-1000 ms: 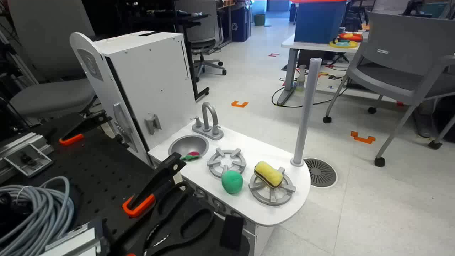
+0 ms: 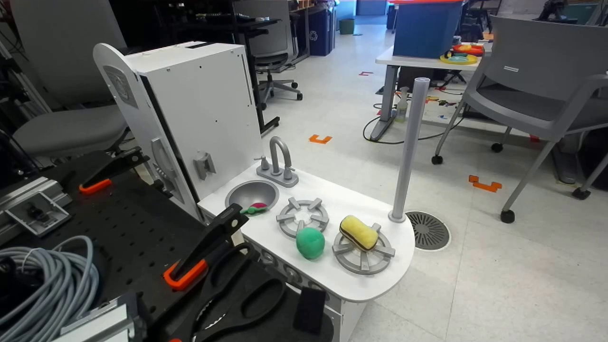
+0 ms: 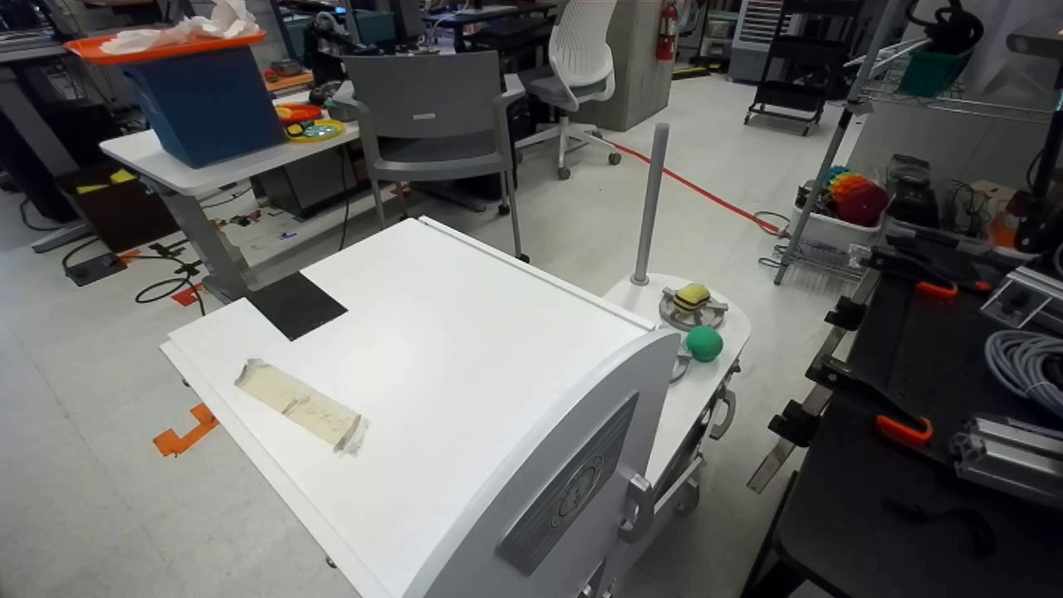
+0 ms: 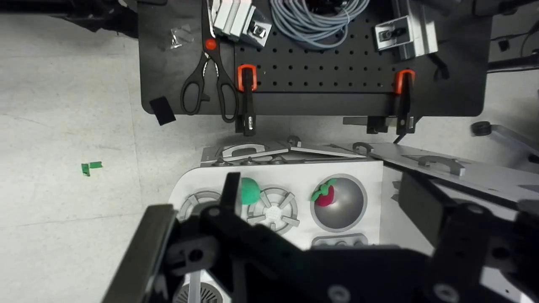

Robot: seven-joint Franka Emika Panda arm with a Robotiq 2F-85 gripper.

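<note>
My gripper is open in the wrist view, its two dark fingers (image 4: pixel 233 191) wide apart and nothing held between them. Well below it lies the toy kitchen's white counter (image 2: pixel 353 199). A pink and green toy strawberry (image 4: pixel 324 194) rests in the round grey sink (image 4: pixel 348 204). Beside the burners sits a green ball (image 2: pixel 310 243). A yellow sponge (image 2: pixel 358 232) with a dark edge lies on the outer burner (image 2: pixel 365 263); in the wrist view the gripper hides it. The inner burner (image 2: pixel 302 217) is bare. Neither exterior view includes the gripper.
A grey faucet (image 2: pixel 276 162) stands behind the sink, and a grey post (image 2: pixel 411 148) rises from the counter's far end. The tall white cabinet (image 3: pixel 428 329) borders the sink side. Scissors (image 4: pixel 209 75), clamps and coiled cable (image 4: pixel 318 25) occupy the black table.
</note>
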